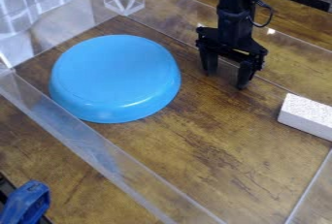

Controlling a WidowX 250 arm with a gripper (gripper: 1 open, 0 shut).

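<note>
The black gripper (231, 55) reaches down from the top of the view onto the wooden floor, right of a large blue round object (115, 77). Its two fingers stand out against the lighter wood, spread open, with nothing between them.
A white rectangular block (306, 115) lies at the right. A blue clamp (23, 205) sits at the bottom left. Clear plastic walls edge the work area. The wood in the lower middle is bare.
</note>
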